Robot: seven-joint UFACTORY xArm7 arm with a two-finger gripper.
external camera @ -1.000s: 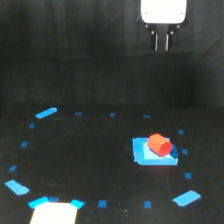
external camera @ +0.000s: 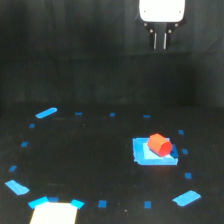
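Observation:
An orange-red block (external camera: 159,145) rests on a small white and bright blue square (external camera: 140,152) right of centre on the dark table. High above it, at the top edge of the camera view, hangs my gripper (external camera: 160,47), pointing down. Dark space shows between its two thin fingers, so it looks open, with nothing held. A wide vertical distance separates the fingertips from the block.
Small blue tape marks (external camera: 102,204) outline the work area, with longer pale blue strips (external camera: 187,198) near its corners. A white and tan object (external camera: 52,213) is cut off at the bottom left. Mid-table is clear.

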